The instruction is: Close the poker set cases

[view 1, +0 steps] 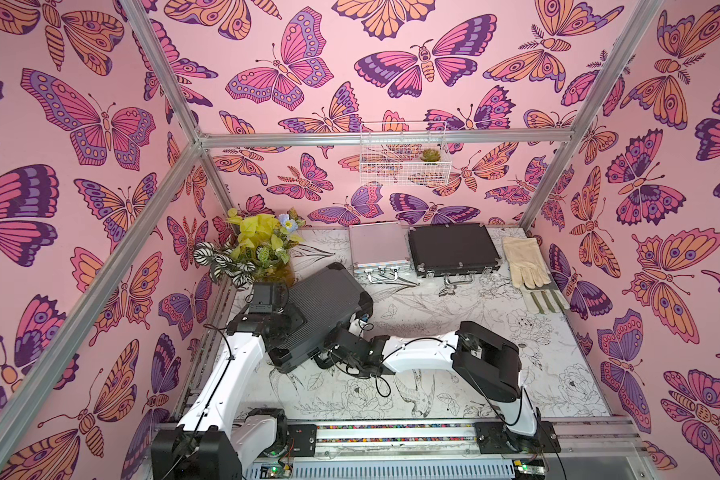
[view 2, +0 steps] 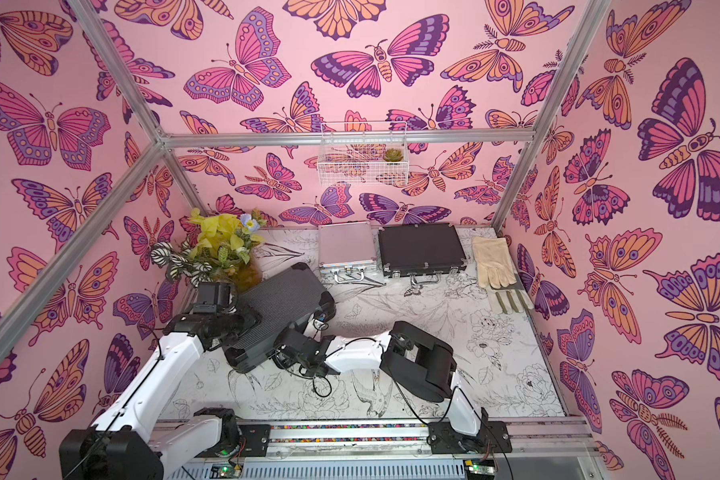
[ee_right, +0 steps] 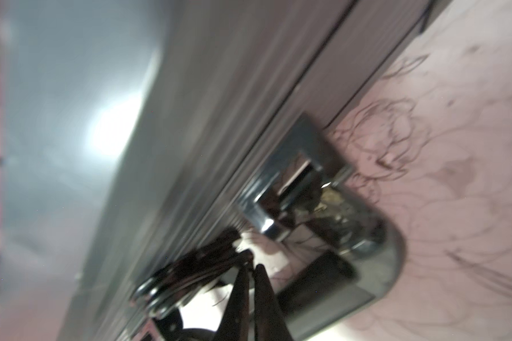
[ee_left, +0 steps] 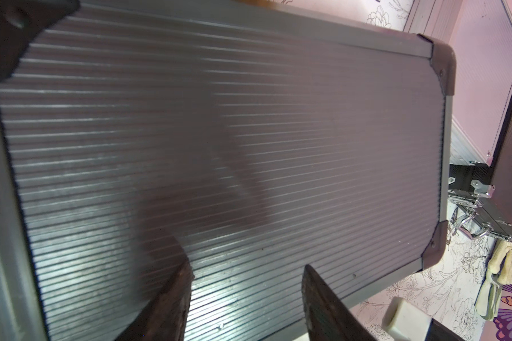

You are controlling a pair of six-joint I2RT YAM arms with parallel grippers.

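Note:
The dark ribbed case [view 1: 320,304] lies angled at the left of the table, lid down. My left gripper is over that lid; its fingertips stand apart in the left wrist view, and whether anything is between them is hard to see. My right gripper is shut at the case's front edge, beside a chrome latch [ee_right: 290,170] and the dark handle [ee_right: 318,284]. A pink case [view 1: 377,244] and a black case [view 1: 454,248] lie with lids down at the back.
A plant [view 1: 256,240] stands at the back left, and gloves [view 1: 528,264] lie at the back right. Bare table [view 1: 560,376] is at the front right. A wire basket [view 1: 400,172] hangs on the back wall.

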